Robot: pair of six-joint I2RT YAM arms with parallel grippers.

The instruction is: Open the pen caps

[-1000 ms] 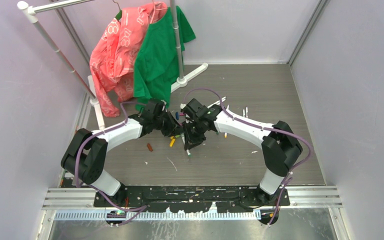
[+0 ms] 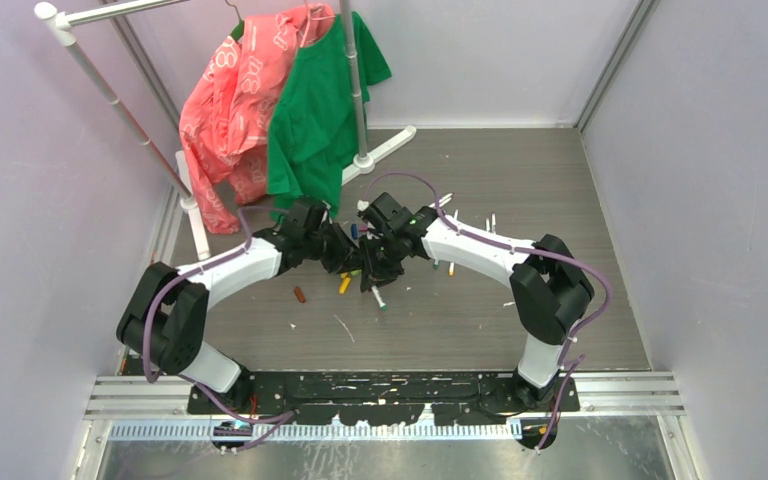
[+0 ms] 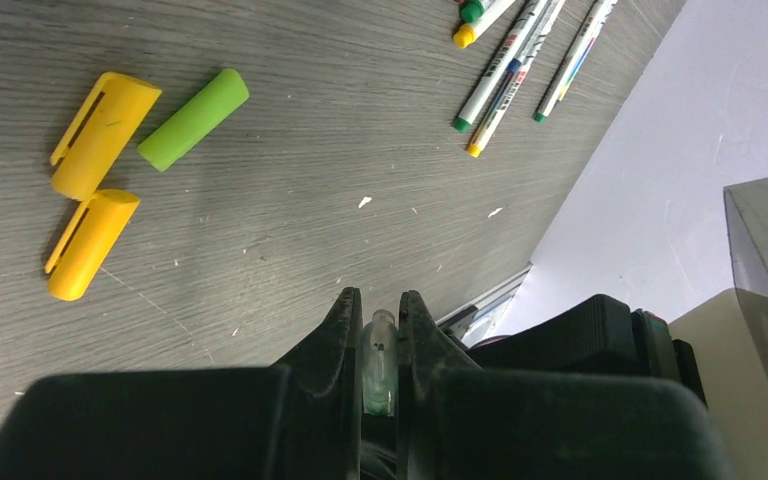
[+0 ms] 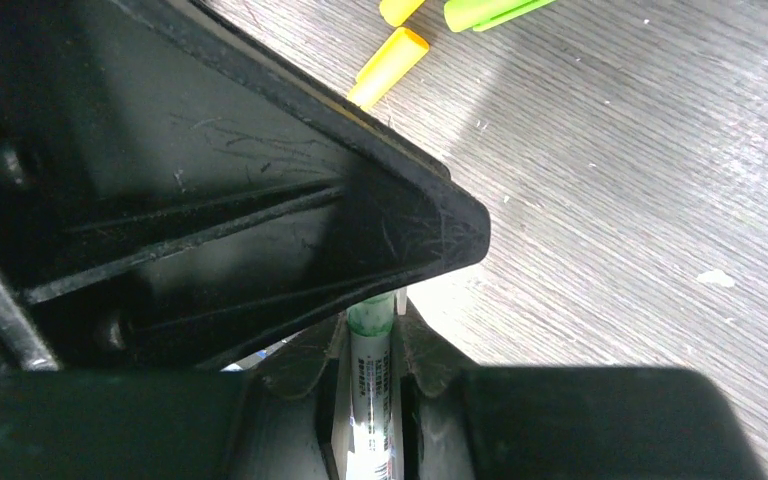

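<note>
A white pen with green end is between both grippers at the centre of the floor. My left gripper is shut on its pale greenish tip in the left wrist view. In the right wrist view the pen lies between the fingers of my right gripper, which stand close around it; whether they grip it is unclear. Loose yellow caps and a green cap lie beside them.
Several pens lie farther right on the floor. A brown cap lies left of the grippers. A clothes rack with garments stands at the back left. The front floor is mostly clear.
The right gripper has shifted slightly left and up in the top view, and more of the pen shows below it. The left arm has moved slightly.
</note>
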